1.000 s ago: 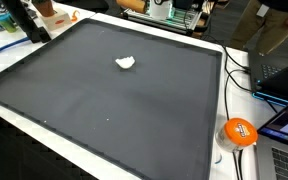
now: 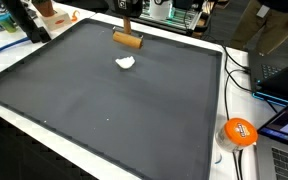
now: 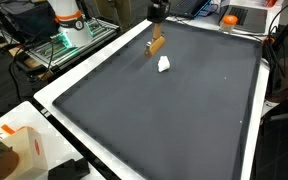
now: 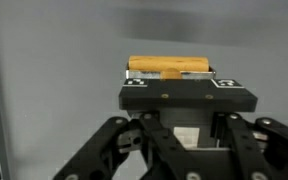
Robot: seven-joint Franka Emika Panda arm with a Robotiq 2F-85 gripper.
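A T-shaped wooden piece (image 2: 127, 40), like a small mallet, hangs under my gripper (image 2: 126, 18) at the far side of the dark board. My gripper is shut on its stem, with the crossbar lowermost. Exterior view 2 has the wooden piece (image 3: 156, 46) tilted and near a small white object (image 3: 163, 63), which lies on the board. From the wrist, the crossbar of the wooden piece (image 4: 169, 64) shows past the fingers, and the white object is out of sight. The gap beneath the piece is hard to judge.
The dark board (image 2: 114, 100) is mostly bare. An orange-topped round container (image 2: 237, 134) stands beyond its right edge, near a laptop (image 2: 282, 158) and cables. Clutter and a dark stand (image 2: 31, 22) lie past the left corner.
A second ago the gripper was out of exterior view 1. It has come into view at the far edge holding the wooden piece, near the white object, which has not moved.
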